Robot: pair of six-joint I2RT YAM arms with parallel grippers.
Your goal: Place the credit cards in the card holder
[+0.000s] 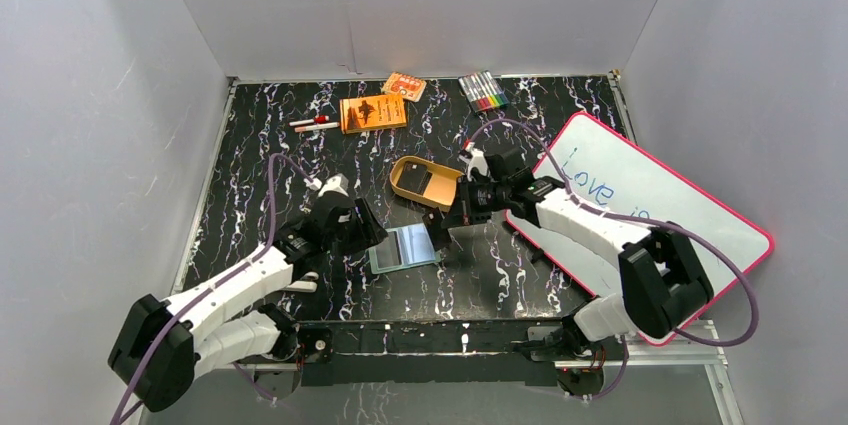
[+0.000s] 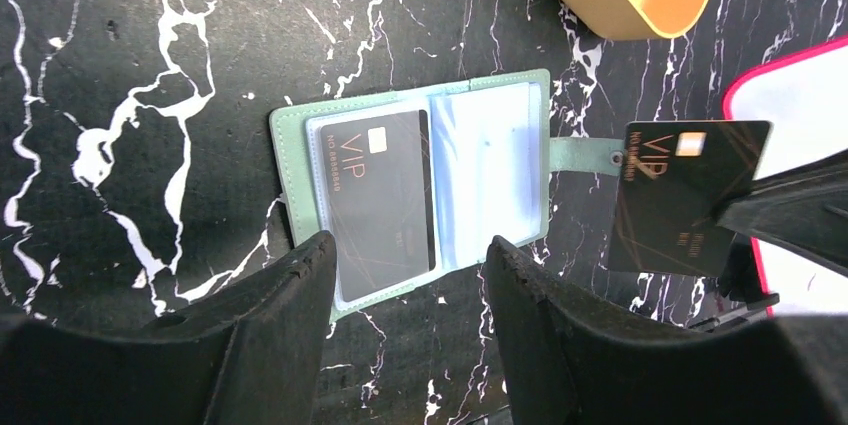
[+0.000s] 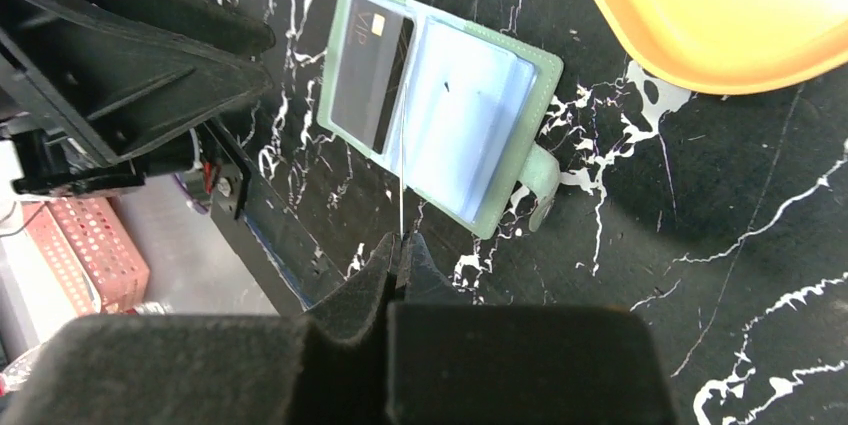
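The green card holder (image 2: 288,160) lies spread on the table, a black VIP card (image 2: 382,207) in its left clear sleeve. Its right sleeve (image 2: 490,165) shows no card. My right gripper is shut on a second black card, held to the right of the holder over its strap; in the right wrist view this card appears edge-on as a thin line. At the holder's left side my left gripper stands open, fingers apart above the holder's near edge, nothing between them. From above, the left gripper (image 1: 378,225) partly covers the holder's left end.
Behind the holder sits a tan tray (image 1: 400,185) with a dark card (image 1: 413,178) in it. The whiteboard (image 1: 640,215) lies at the right. Books (image 1: 373,113) and coloured markers (image 1: 483,92) are at the back. Bare table surrounds the holder's front.
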